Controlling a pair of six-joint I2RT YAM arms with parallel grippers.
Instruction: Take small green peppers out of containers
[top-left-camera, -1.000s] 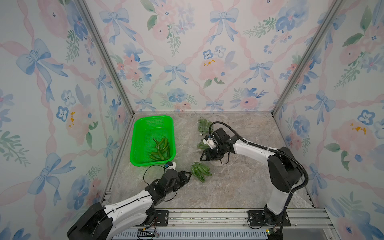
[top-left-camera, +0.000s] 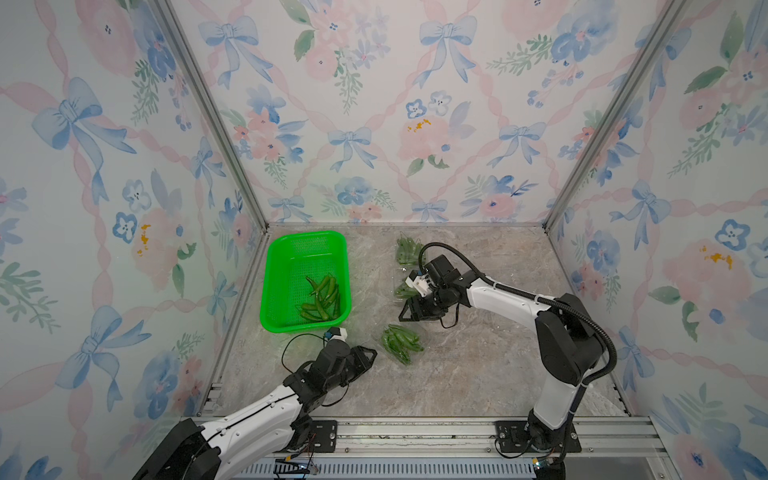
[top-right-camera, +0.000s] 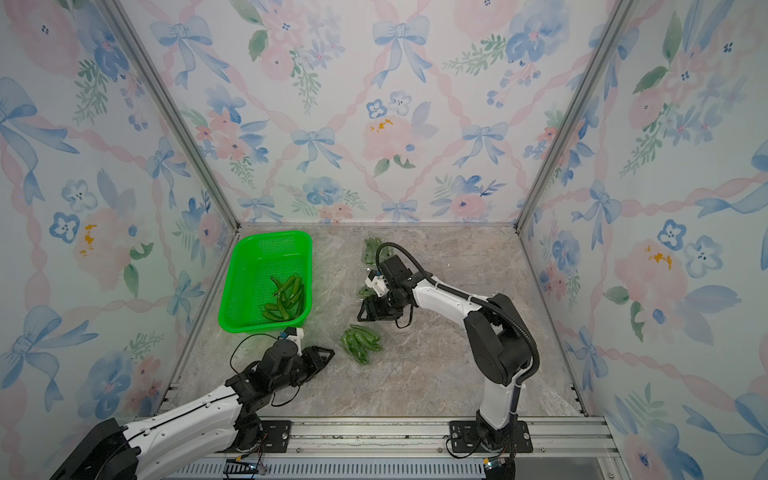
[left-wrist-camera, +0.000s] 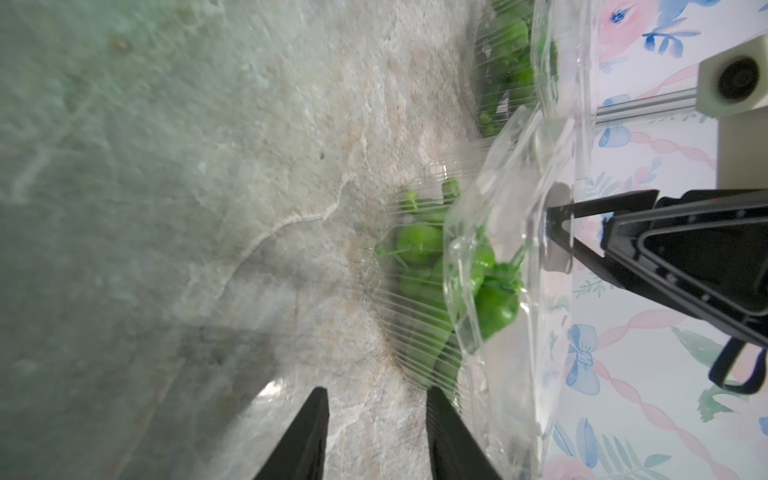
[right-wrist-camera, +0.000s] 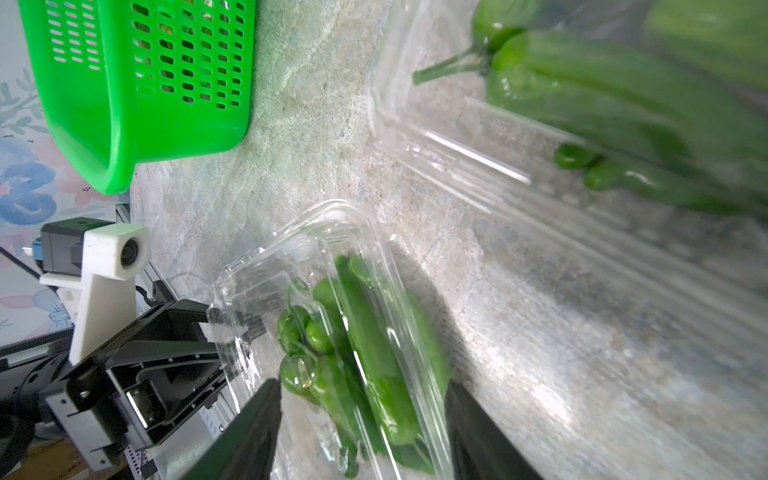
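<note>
A clear container of green peppers stands on the table between my two arms. My left gripper is just to its left, apart from it. The left wrist view shows the left fingers parted, with only bare table between the tips. Over the container's far side is my right gripper. Its fingers stand parted in the right wrist view, the container's clear wall and peppers showing beyond and between them. Whether they touch that wall is unclear. Several peppers lie in the green basket.
Two more clear containers with peppers stand farther back: one near the rear wall, another partly behind my right arm. Table to the right is mostly clear, and the strip in front is free.
My left gripper has drawn back a little to the left, away from the front container. The right arm has barely moved, and the peppers lie as before.
</note>
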